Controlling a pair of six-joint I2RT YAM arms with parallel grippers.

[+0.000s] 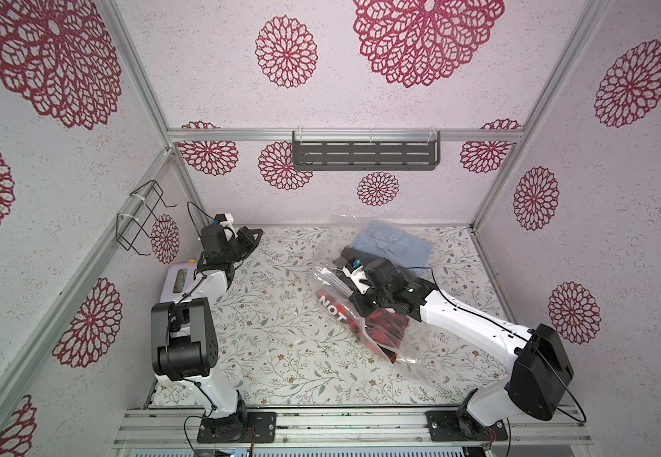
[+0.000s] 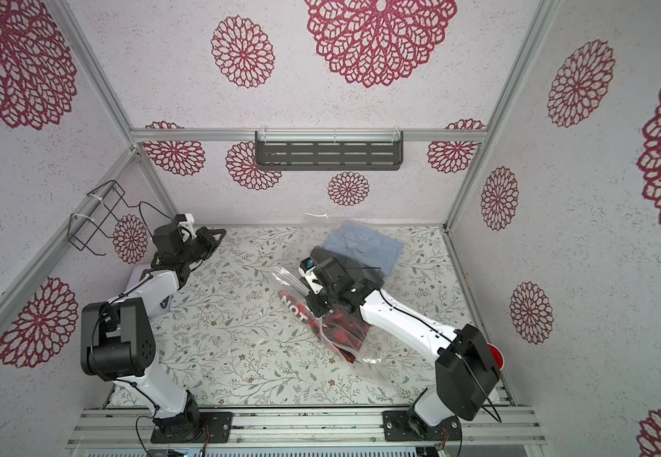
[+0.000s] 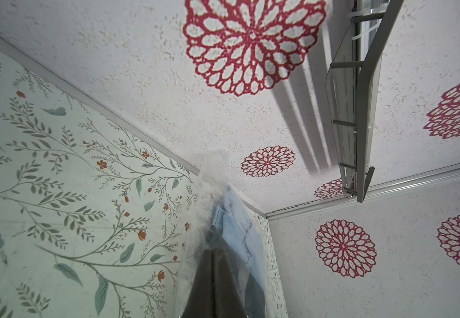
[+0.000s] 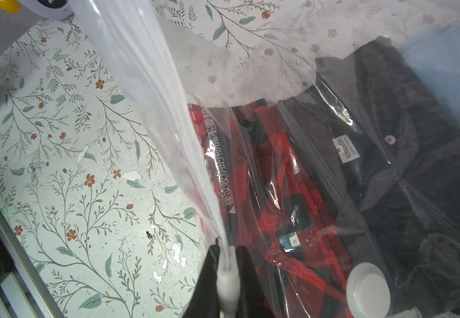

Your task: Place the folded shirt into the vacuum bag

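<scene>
The clear vacuum bag (image 4: pixel 161 132) lies mid-right on the table, red, black and lettered folded fabric (image 4: pixel 285 206) under its film. A dark folded garment (image 4: pixel 410 159) with a white label lies inside it too. Light blue folded cloth (image 1: pixel 391 243) is at the back right, also under clear plastic. My right gripper is shut on the white, gathered edge of the bag. My left gripper is raised at the back left, shut, with nothing showing between its fingers.
A lilac device (image 1: pixel 178 282) stands at the left wall. A grey shelf (image 1: pixel 364 156) hangs on the back wall, a wire rack (image 1: pixel 140 217) on the left wall. The left half of the table is mostly clear.
</scene>
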